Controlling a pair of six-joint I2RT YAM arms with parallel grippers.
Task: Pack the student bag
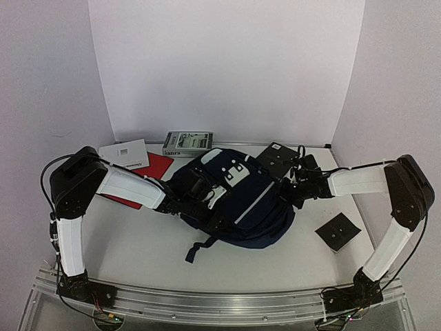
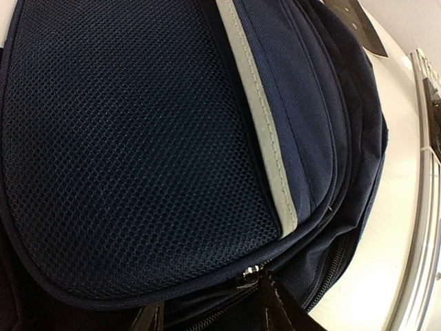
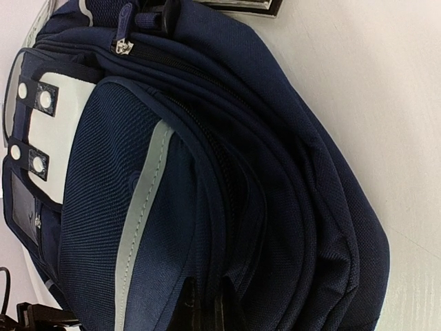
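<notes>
The navy student bag (image 1: 241, 200) lies in the middle of the table, its front pocket with a pale strip facing up. Low over its near-left side, my left gripper has its fingers apart. A metal zipper pull (image 2: 249, 276) shows near the right-hand finger, below the pocket's rim. On the bag's right side is my right gripper, its fingers close together with a fold of the bag's fabric (image 3: 207, 241) running in between them. Their very tips are hidden in the cloth.
Behind the bag at left are a white booklet (image 1: 124, 154), a red folder (image 1: 158, 167) and a grey box (image 1: 187, 142). A dark book (image 1: 277, 158) lies behind right, a small black notebook (image 1: 337, 232) at right. One strap (image 1: 193, 252) trails forward; the front table is clear.
</notes>
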